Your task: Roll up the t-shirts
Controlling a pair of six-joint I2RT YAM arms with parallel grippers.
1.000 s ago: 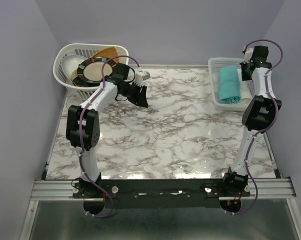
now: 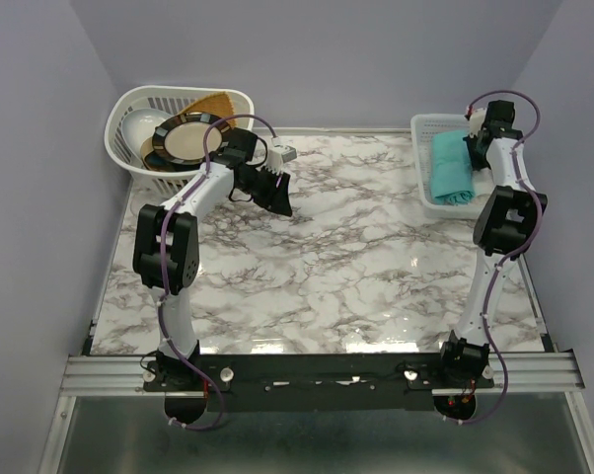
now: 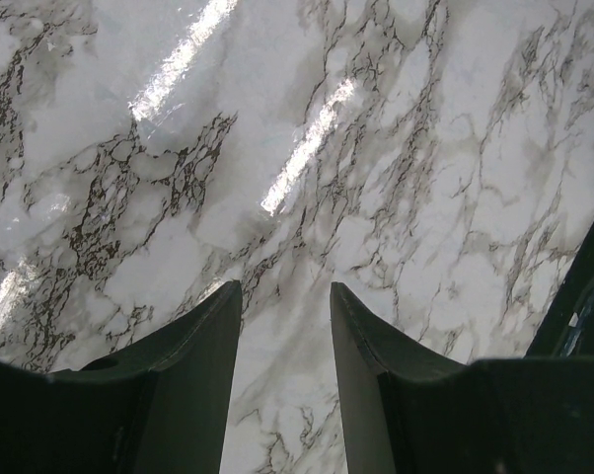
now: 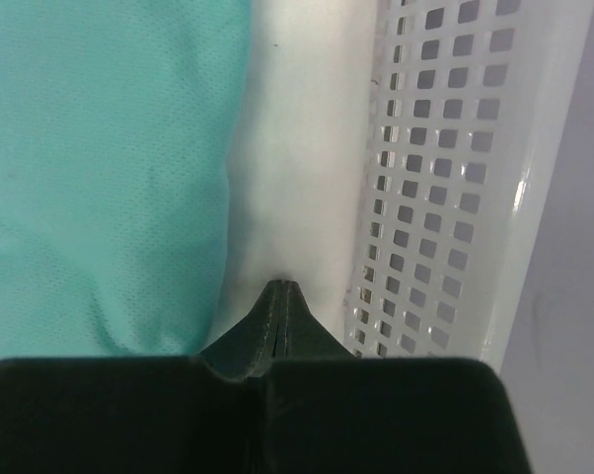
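Observation:
A folded teal t-shirt (image 2: 450,173) lies in the white basket (image 2: 425,158) at the back right, with white cloth (image 4: 297,148) beside it. My right gripper is shut, down inside the basket at the white cloth, right by the teal shirt's edge; nothing shows between its fingers. My left gripper hangs open over bare marble table (image 3: 425,197), with nothing between its fingers.
A second white basket (image 2: 124,109) at the back left holds plates (image 2: 188,140) and other dishware, close to my left arm. The middle and front of the table are clear.
My right gripper has moved down and to the left within the right basket, closer to the teal shirt. The left arm is almost unchanged.

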